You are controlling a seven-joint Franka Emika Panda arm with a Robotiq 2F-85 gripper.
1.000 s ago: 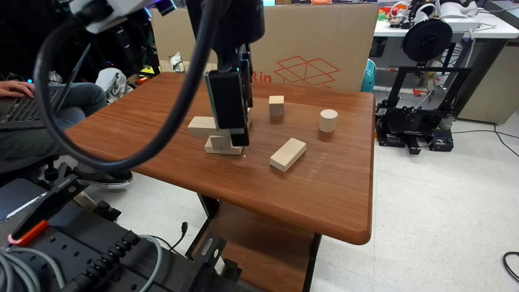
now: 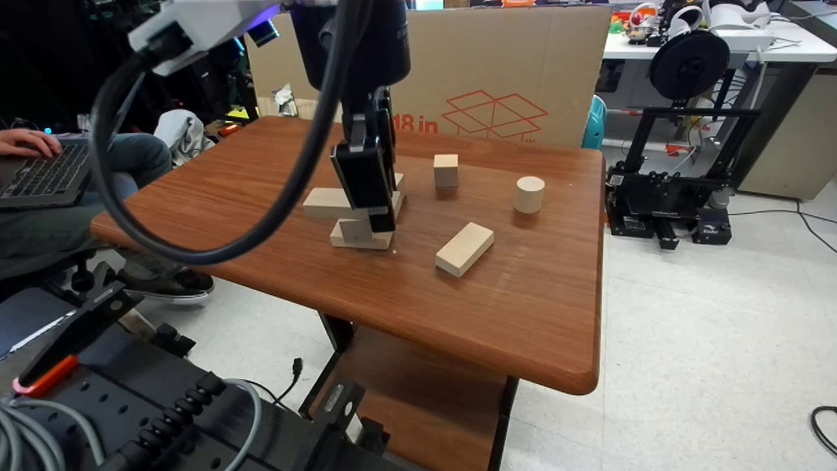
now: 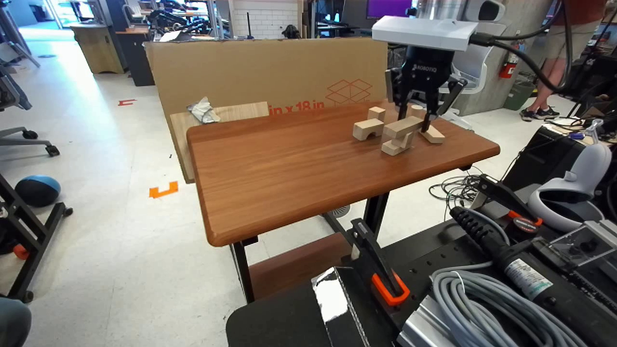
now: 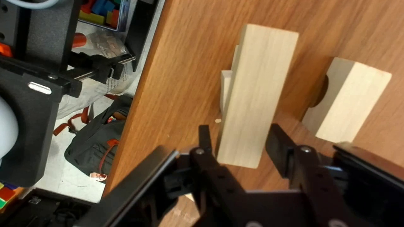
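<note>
A long wooden block (image 4: 261, 94) lies flat across the top of a small stack. Under it, in exterior view 1, are a small upright block (image 2: 357, 230) and a flat base block (image 2: 337, 239) on the table. My gripper points down around one end of the long block. Its fingers stand on either side of that end, part open, with a gap showing on the left side; the right finger (image 4: 279, 147) is close to the wood. Exterior view 2 shows the gripper (image 3: 414, 121) at the stack's right end. The fingers partly hide the stack in exterior view 1.
An arch-cut block (image 4: 352, 102) stands beside the stack. A cube (image 2: 445, 170), a cylinder (image 2: 529, 195) and a loose rectangular block (image 2: 464, 250) sit apart on the table (image 3: 277, 167), whose left half is clear in exterior view 2. Cardboard (image 3: 260, 75) stands behind it.
In exterior view 1 my gripper has shifted slightly left and turned a little, and its hanging cable has swung right. The blocks look unmoved.
</note>
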